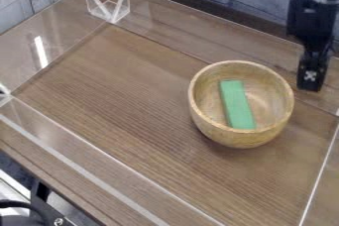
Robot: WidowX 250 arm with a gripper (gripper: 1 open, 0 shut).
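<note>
A round wooden bowl [269, 111] sits on the table right of centre, with a green rectangular block [237, 105] lying inside it. My black gripper [312, 80] hangs at the upper right, behind and to the right of the bowl, with nothing visible in it.
A clear plastic piece [109, 2] is at the back left of the wooden table [106, 111]. The middle and left of the table are otherwise clear. A dark cable-like object [27, 206] shows at the lower left corner.
</note>
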